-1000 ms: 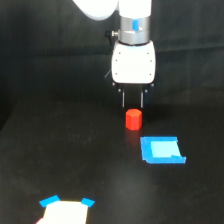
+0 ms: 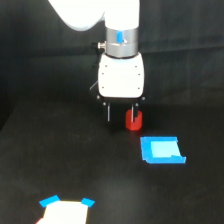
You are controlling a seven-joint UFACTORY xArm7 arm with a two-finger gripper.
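A small red object (image 2: 134,121) stands on the black surface near the middle of the camera view. My gripper (image 2: 121,114) hangs with its two thin dark fingers apart, and the red object's left part shows between them. One finger overlaps the red object's upper part in this view; whether they touch, I cannot tell. The other finger is well to the left of it.
Right of the red object lies a pale square (image 2: 164,149) framed in blue tape. Another pale patch (image 2: 65,214) with blue tape at its corners is cut off by the bottom edge at left. The dark surface between is clear.
My gripper has shifted left and appears lower in the view, so a finger now overlaps the red object. The red object looks to be in the same place.
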